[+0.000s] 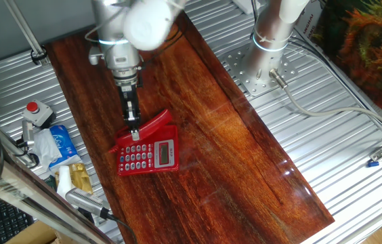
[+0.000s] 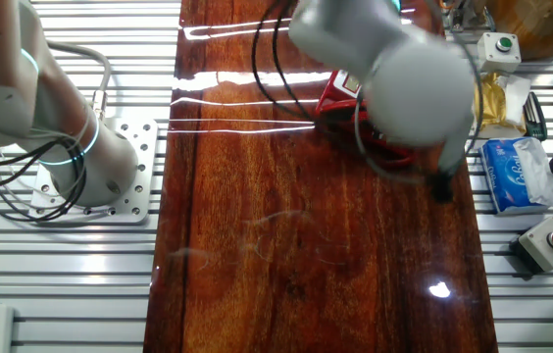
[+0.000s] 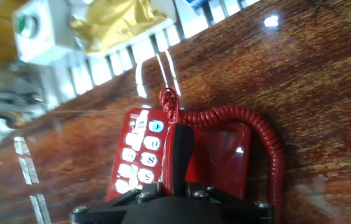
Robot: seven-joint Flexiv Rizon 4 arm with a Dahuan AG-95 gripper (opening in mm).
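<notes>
A red desk phone base [image 1: 147, 167] with a keypad and a small display lies on the dark wooden board. Its red handset [image 1: 156, 123] is angled across the back edge of the base. My gripper [image 1: 133, 131] points down at the handset's middle and appears shut on it. In the wrist view the handset [image 3: 178, 158] stands out end-on between the fingers, over the base [image 3: 220, 155]; how far it is off the base cannot be told. A coiled red cord [image 3: 274, 146] loops beside it. In exterior view 2 the arm hides the gripper and much of the phone [image 2: 340, 96].
Along one side of the board lie a blue-and-white tissue pack [image 1: 62, 146], a gold wrapper [image 1: 80, 177] and a red-button box [image 1: 37, 113]. The board [image 1: 225, 169] is clear on the robot-base side.
</notes>
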